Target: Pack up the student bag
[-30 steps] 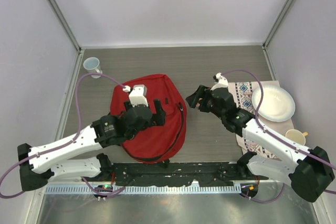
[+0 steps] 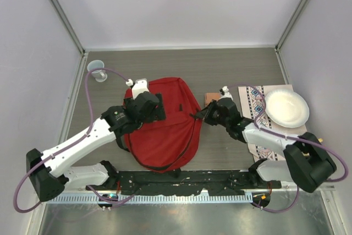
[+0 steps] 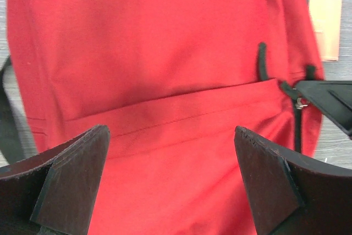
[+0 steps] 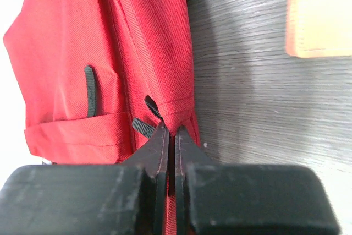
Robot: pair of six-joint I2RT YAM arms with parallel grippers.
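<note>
A red bag (image 2: 168, 141) with black zipper pulls and straps lies flat in the middle of the table. My left gripper is open above it, its fingers apart and the red fabric beneath. My right gripper is shut on the bag's right edge, beside the short black pulls, with red fabric bunched between its fingertips.
A tan object (image 4: 316, 20) lies right of the bag, partly behind the right arm in the top view. A white plate (image 2: 286, 107) rests on a patterned mat (image 2: 264, 148) at the right. A cup (image 2: 96, 70) stands back left. The back of the table is otherwise clear.
My right gripper has moved down onto the bag's right edge and shut on it. My left gripper has shifted slightly left and back over the bag. The tan object is now partly visible.
</note>
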